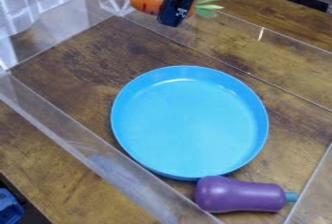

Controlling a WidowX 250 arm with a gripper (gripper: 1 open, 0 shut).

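Note:
An orange toy carrot (149, 2) with green leaves (207, 6) is held up at the top of the view in my dark gripper (177, 7), which is shut on it. The empty blue plate (189, 121) lies below, in the middle of the wooden surface. A purple toy eggplant (239, 194) with a green stem lies at the bottom right, beside the plate.
Clear plastic walls (78, 144) run along the left and top of the work area. A white textured item (37, 0) is at the top left, and part of a blue object (7, 208) shows at the bottom left. Wood left of the plate is clear.

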